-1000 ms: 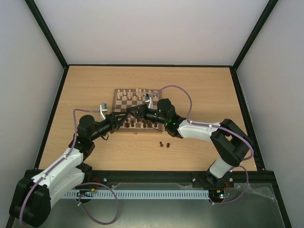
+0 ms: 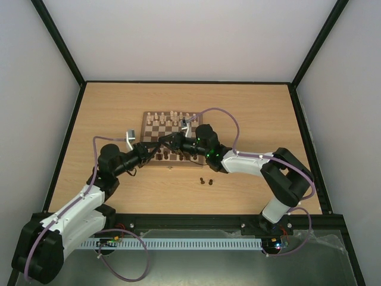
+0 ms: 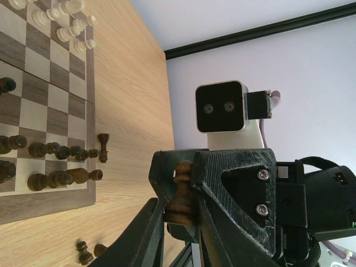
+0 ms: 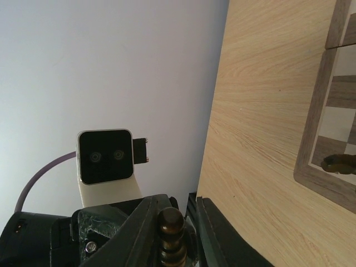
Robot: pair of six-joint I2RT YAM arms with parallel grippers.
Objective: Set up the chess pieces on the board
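Note:
A dark brown chess piece [image 3: 181, 197] is between my two grippers, which meet over the left part of the chessboard [image 2: 153, 126]. My left gripper is shut on this piece, near its wide base. My right gripper [image 2: 162, 141] faces it, its fingers [image 3: 225, 172] on either side of the piece's upper part. In the right wrist view, a rounded end of the same piece [image 4: 171, 222] shows inside the right gripper, whose fingers stand apart with a gap on one side. Contact on the other side cannot be made out.
Light pieces [image 3: 69, 6] stand at the board's far side and dark ones [image 3: 41, 149] at its near side. One dark piece [image 3: 103, 147] is just off the board's edge. Two dark pieces [image 2: 206, 181] are on the table in front, with bare wood around them.
The right arm's elbow has shifted very slightly. Both grippers remain face to face over the board, and the board and loose pieces look the same.

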